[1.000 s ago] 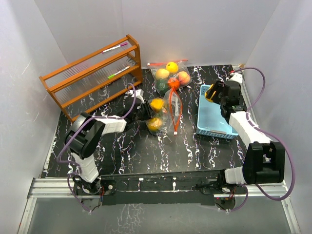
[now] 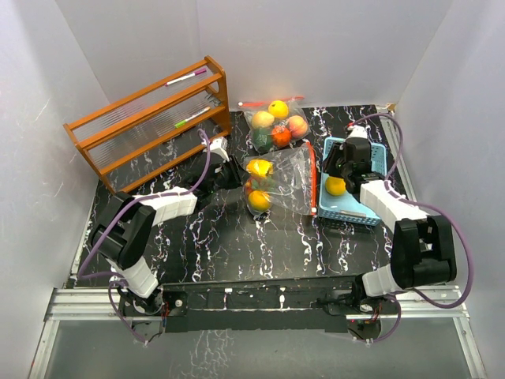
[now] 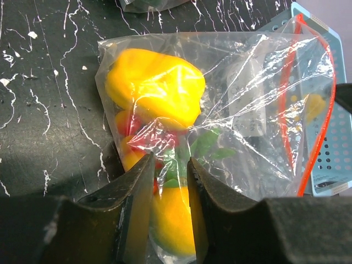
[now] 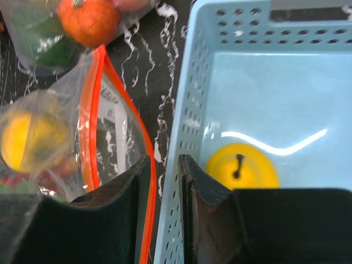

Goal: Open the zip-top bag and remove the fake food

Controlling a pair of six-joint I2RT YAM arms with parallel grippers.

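Observation:
The clear zip bag with red seal lies on the dark table, holding yellow fake food, a lower yellow piece and red and green pieces. My left gripper is over the bag's left end, its fingers part open with nothing clearly between them. My right gripper is over the near-left wall of the blue basket, fingers close together; whether anything is between them is hard to see. A yellow fruit lies in the basket.
A second bag of fake fruit lies behind. A wooden rack with markers stands at back left. Bare table is in front of the bag.
The yellow fruit went from my right gripper into the basket, and that gripper moved left. The bag spread out flatter rightward, with my left gripper shifting slightly.

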